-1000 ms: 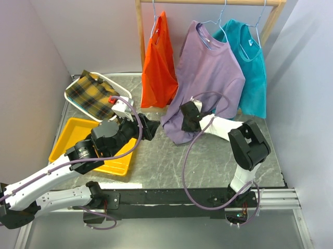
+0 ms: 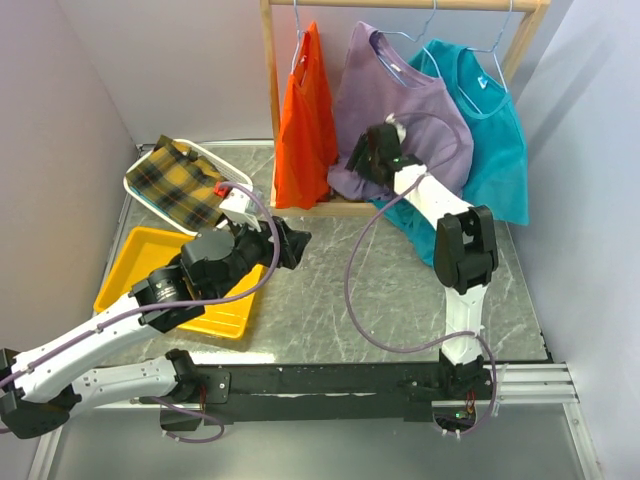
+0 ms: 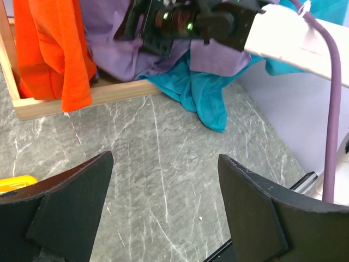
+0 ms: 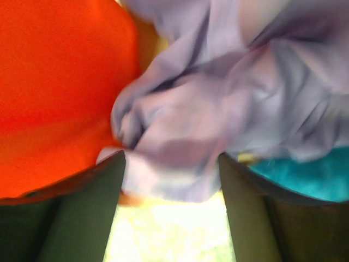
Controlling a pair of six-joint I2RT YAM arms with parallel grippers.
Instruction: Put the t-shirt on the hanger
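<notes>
In the top view a purple t-shirt (image 2: 425,105) hangs from a blue wire hanger (image 2: 398,35) on the wooden rack (image 2: 400,4). Its lower part is bunched up near the rack's base. My right gripper (image 2: 362,165) is up against that bunched cloth. In the right wrist view its fingers (image 4: 82,210) stand apart, with a fold of purple cloth (image 4: 174,164) in front of and partly between them; whether they grip it is unclear. My left gripper (image 2: 300,245) hangs over the table, its fingers (image 3: 60,204) wide apart and nothing between them.
An orange shirt (image 2: 305,130) hangs left of the purple one, a teal shirt (image 2: 500,150) to its right. A yellow tray (image 2: 235,318) and a white basket (image 2: 130,190) with plaid cloth (image 2: 175,180) are at the left. The table's middle (image 2: 320,310) is clear.
The right arm moved from the shirt's lower hem up to the rack. The purple hem has risen off the table and bunched. The left arm has stayed still.
</notes>
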